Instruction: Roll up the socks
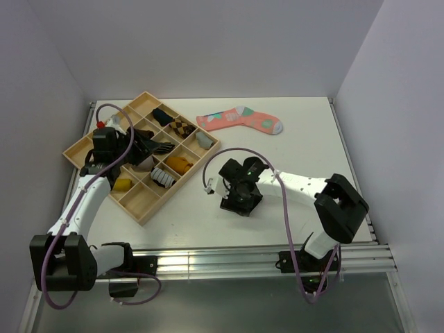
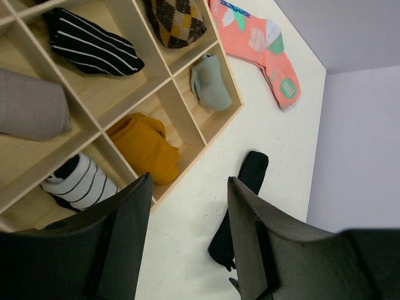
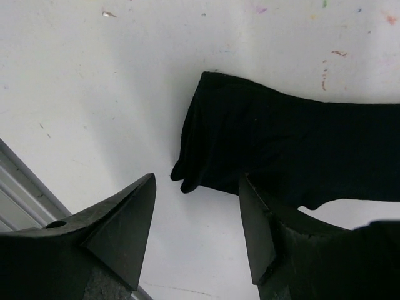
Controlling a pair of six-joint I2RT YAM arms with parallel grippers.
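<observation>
A black sock (image 3: 287, 137) lies flat on the white table, its near end with two small folded tips just beyond my right gripper. The fingers there stand apart, and nothing is gripped between them. Seen from above, the right arm covers much of this sock; the left wrist view shows more of the black sock (image 2: 252, 172) lengthwise. A pink patterned sock pair (image 1: 239, 118) rests flat at the back of the table. Over the divided wooden box, my left gripper is open and empty.
The wooden box (image 1: 141, 216) holds several rolled socks, among them a mustard one (image 1: 178, 164), a grey one (image 1: 204, 140) and a white striped one (image 1: 163, 178). Its front compartment is empty. Bare table (image 1: 305, 135) spreads to the right.
</observation>
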